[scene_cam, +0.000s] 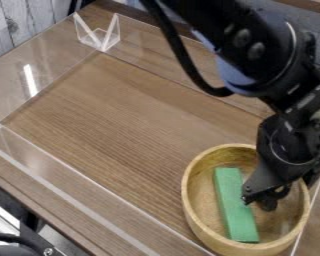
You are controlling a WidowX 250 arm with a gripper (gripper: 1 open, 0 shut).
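A round tan bowl (199,210) sits at the bottom right of the camera view, with a flat green rectangular object (234,205) lying in its left half. My black gripper (270,195) reaches down into the right half of the bowl, right of the green object. Its fingertips are dark and bunched against the bowl's interior, and I cannot tell how far apart they are or whether anything is between them.
The wooden table (109,130) is mostly bare to the left and behind the bowl. A small clear plastic piece (99,35) stands at the back left. A black cable runs at the bottom left edge.
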